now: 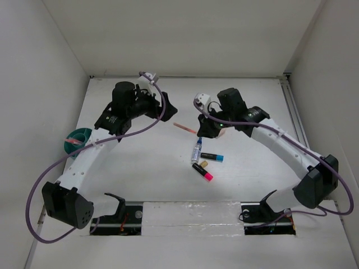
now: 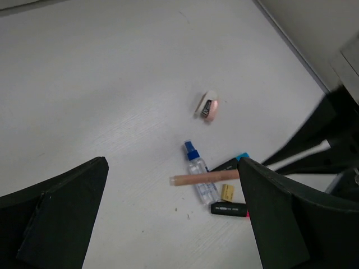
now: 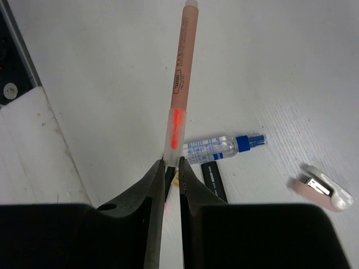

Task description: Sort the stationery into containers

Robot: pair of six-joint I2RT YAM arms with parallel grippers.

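Note:
My right gripper is shut on a salmon-pink pen (image 3: 183, 61), held up above the table. My left gripper stands open, left of the pen's free end in the top view, nothing between its fingers. Below lie a clear spray bottle (image 3: 213, 148) with blue cap, black markers with cyan (image 1: 212, 157) and pink (image 1: 202, 171) ends, a small tan piece (image 1: 203, 164) and a white-pink stationery item (image 3: 321, 189). A green round container (image 1: 84, 133) at the far left holds a pinkish item, partly behind a cable.
The back and left middle of the table (image 1: 151, 168) are clear. Walls enclose the left, back and right. A dark rail with openings runs along the front edge, and purple cables hang over both arms.

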